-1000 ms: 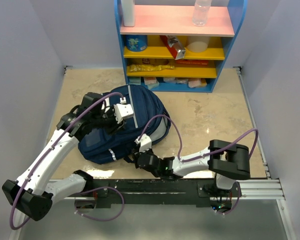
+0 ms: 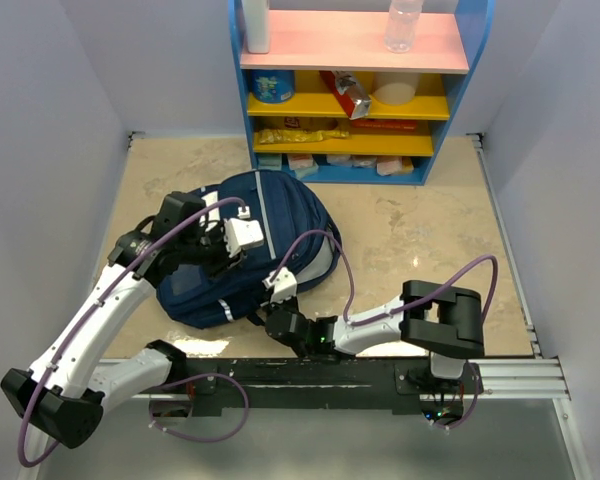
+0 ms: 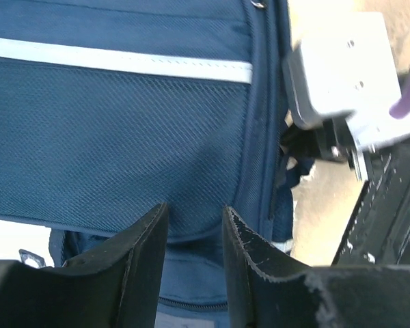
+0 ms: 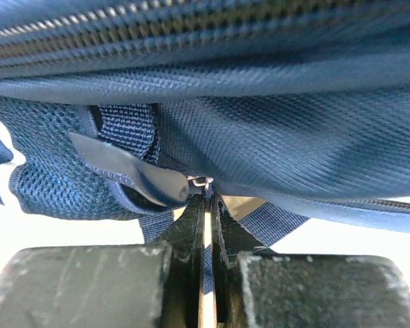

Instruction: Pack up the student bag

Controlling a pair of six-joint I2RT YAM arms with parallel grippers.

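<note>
A dark blue student bag lies on the left half of the table. Over its lower left part is my left gripper; its fingers stand apart with only bag fabric visible beyond them. At the bag's front edge, my right gripper is shut. A small metal piece, perhaps a zipper pull, shows right at its fingertips; whether it is pinched I cannot tell. Beside it hangs a grey tab. A zipper runs across the bag above. The bag's inside is hidden.
At the back stands a blue shelf unit with a clear bottle, a blue container, a red box and several packets. Table to the bag's right is bare. The two arms work close together at the bag's front.
My right gripper has moved a little left along the bag's front edge, staying low. The left gripper has shifted slightly down and left over the bag. The bag looks unmoved.
</note>
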